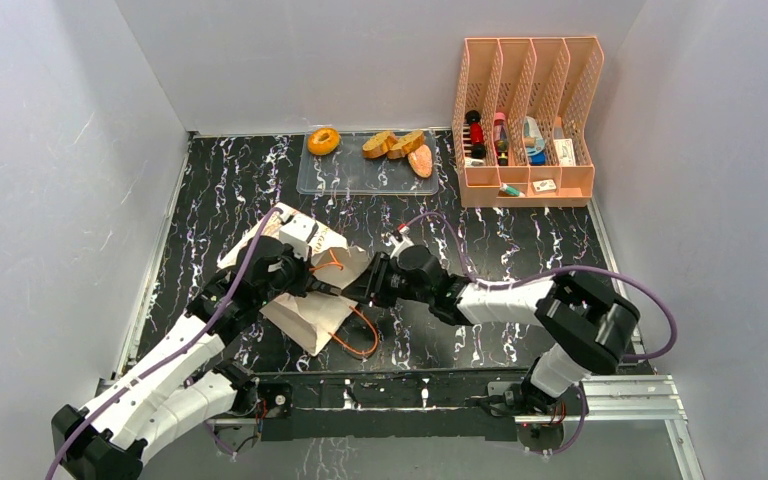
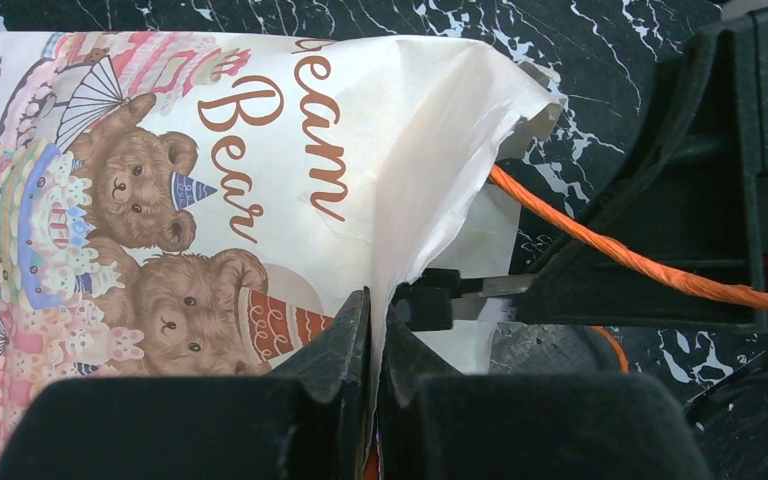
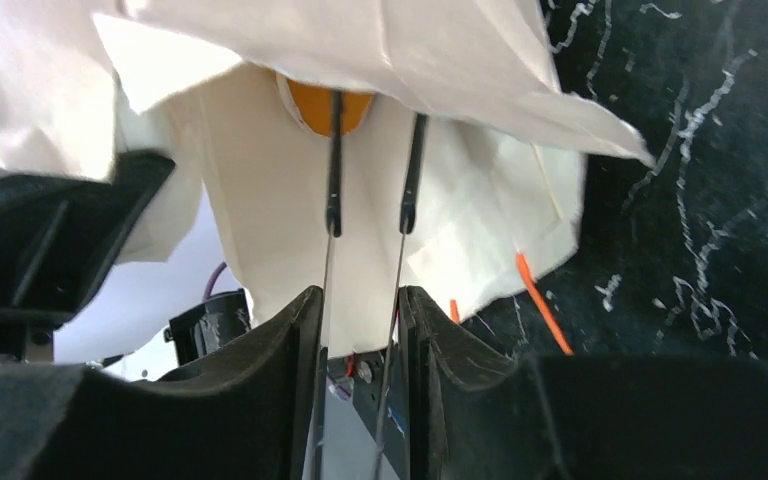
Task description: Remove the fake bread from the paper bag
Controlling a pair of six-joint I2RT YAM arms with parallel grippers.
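Note:
The paper bag [image 1: 305,318] lies on its side on the table, its mouth towards the right arm. One edge of the mouth is pinched by my left gripper, which is shut on the paper. My right gripper reaches through the mouth with its long thin fingers [image 3: 335,160] apart. Deep inside the bag, an orange-brown piece of fake bread [image 3: 312,103] shows beyond the left fingertip, partly covered by it and the upper paper flap. Nothing seems held between the right fingers.
Orange cord handles [image 1: 372,335] loop out at the bag's mouth. A grey tray [image 1: 352,178] at the back bears several pieces of fake bread. The pink divided rack [image 1: 530,190] stands at the back right. Table right of the bag is mostly free.

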